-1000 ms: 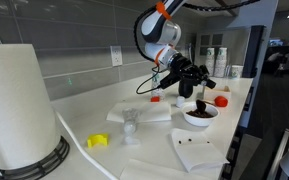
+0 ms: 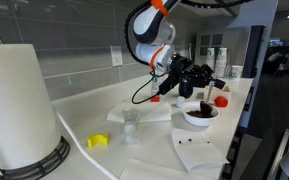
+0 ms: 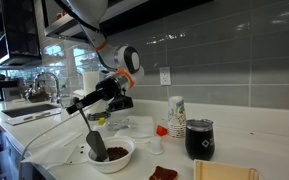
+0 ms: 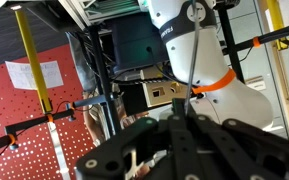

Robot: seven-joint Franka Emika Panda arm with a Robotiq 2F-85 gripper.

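Observation:
A white bowl (image 2: pixel 197 120) with dark contents stands near the counter's right edge in exterior view 1; exterior view 2 shows the same bowl (image 3: pixel 125 164) in front. The dark blade of a spatula (image 3: pixel 97 147) dips into it, its thin handle rising up and to the left. My black gripper (image 3: pixel 78 104) is above the bowl, tipped sideways, and looks shut on the upper end of that handle. The fingertips are too small to make out the contact. In the wrist view, a thin grey rod stretches upward from the dark gripper parts along the bottom.
A dark tumbler (image 3: pixel 200 140), stacked cups (image 3: pixel 176 116) and a tan tray (image 3: pixel 224 172) stand right of the bowl in exterior view 2. Exterior view 1 shows a paper towel roll (image 2: pixel 22 105), a yellow object (image 2: pixel 97 140) and a white towel (image 2: pixel 198 152). A clear container stands on the counter at centre left.
The arm has shifted slightly, and the gripper has moved a little over the bowl. The spatula's dark part has changed its angle in the bowl. The bowl has stayed in place.

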